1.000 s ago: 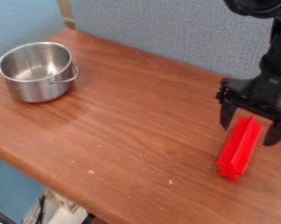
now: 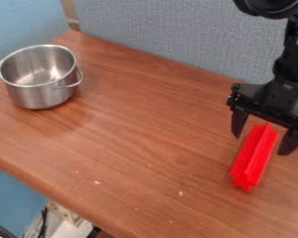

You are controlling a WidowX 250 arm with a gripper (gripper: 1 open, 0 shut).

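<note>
My black gripper (image 2: 263,130) hangs at the right of the camera view, open, its two fingers on either side of the upper end of a bright red elongated block (image 2: 251,163). The block lies on the wooden table (image 2: 138,158), angled from upper right to lower left. Whether the fingers touch it I cannot tell.
A steel pot (image 2: 40,82) with a wire handle stands at the table's left side. The middle of the table is clear. A grey padded panel runs along the back, and the table's edge crosses the lower left.
</note>
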